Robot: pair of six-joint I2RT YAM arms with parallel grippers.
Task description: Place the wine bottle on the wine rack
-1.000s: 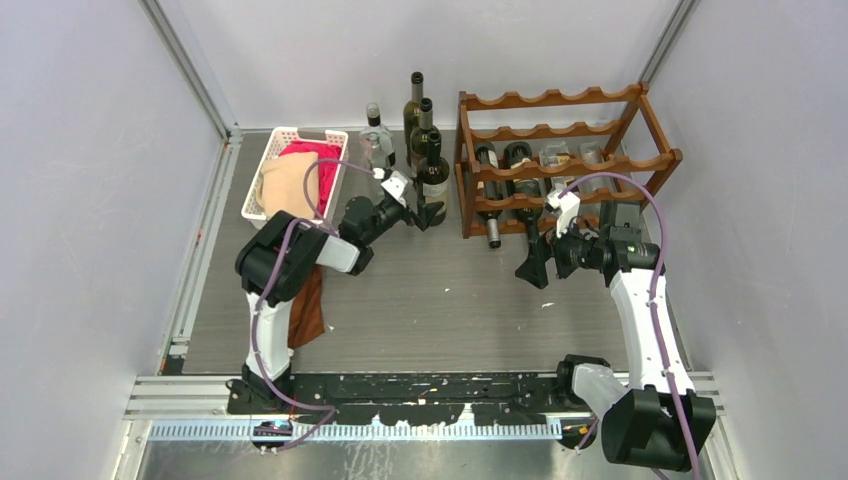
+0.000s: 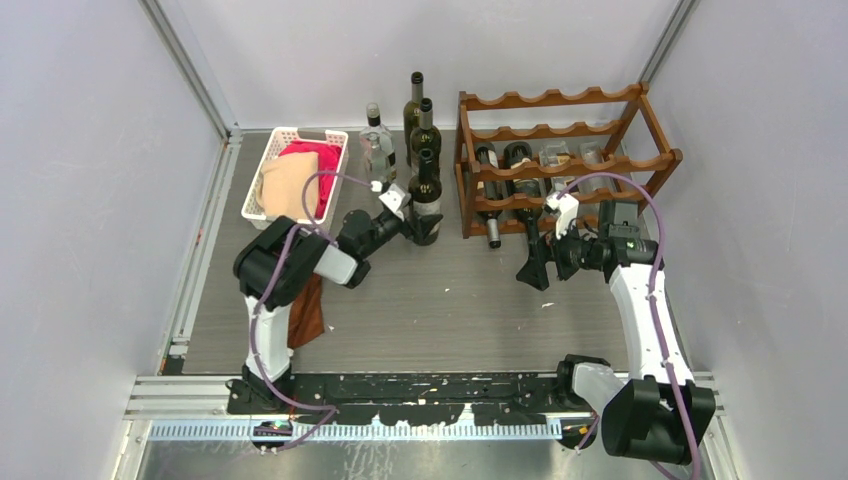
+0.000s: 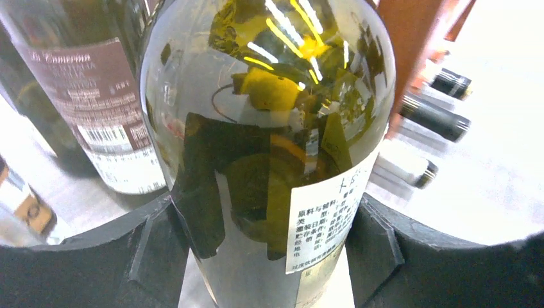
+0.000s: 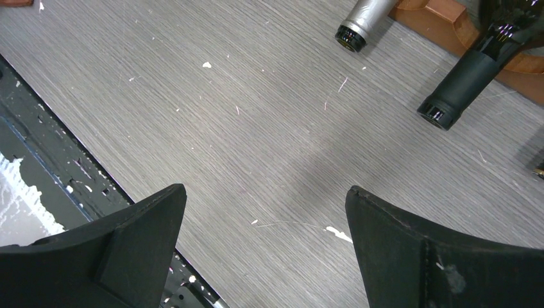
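Observation:
Between the fingers of my left gripper stands a dark green wine bottle with a pale label, gripped and roughly upright. The top view shows this bottle in front of the other standing bottles, left of the wooden wine rack. Its base looks close to the table, but I cannot tell whether it touches. Over the table in front of the rack, my right gripper is open and empty. Dark-necked and silver-necked bottles lie in the rack's lower row; its upper tiers look bare.
Two green bottles and clear bottles stand behind the gripped one. A white basket with cloths sits at the left, a brown cloth below it. The table's middle is clear.
My left gripper has come toward the table's front with the bottle in its grip. The bottle has shifted away from the rack. The right arm shifted slightly.

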